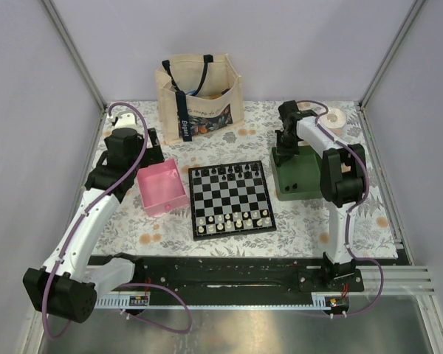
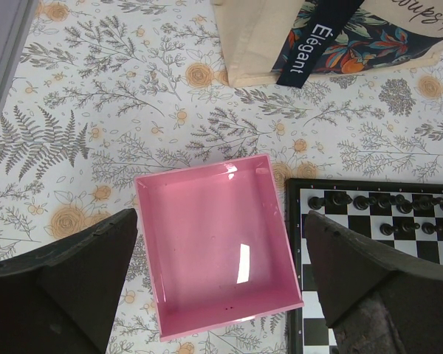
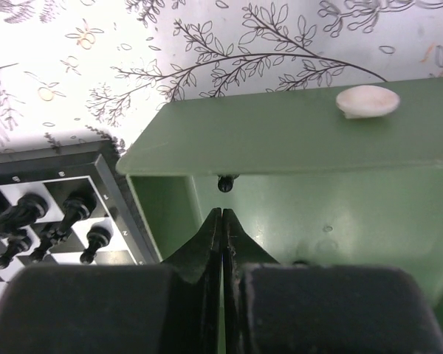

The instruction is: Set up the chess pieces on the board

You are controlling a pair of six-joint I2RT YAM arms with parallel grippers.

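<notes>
The chessboard (image 1: 229, 195) lies mid-table, white pieces (image 1: 235, 223) along its near side and black pieces (image 1: 225, 172) along its far side. My right gripper is shut over the green bin (image 3: 280, 133), its fingertips meeting with nothing between them. Just beyond them, a black piece (image 3: 225, 183) shows below the bin's far rim, partly hidden by it. Two more black pieces (image 1: 291, 187) lie on the bin floor near its front. Over the pink bin (image 2: 207, 243), which looks empty inside, my left gripper stands wide open with nothing between its fingers.
A cloth bag (image 1: 199, 96) stands at the back, and a white roll (image 1: 334, 118) sits behind the green bin. A pale oval knob (image 3: 368, 101) is on the green bin's rim. Clear tablecloth lies between board and bag.
</notes>
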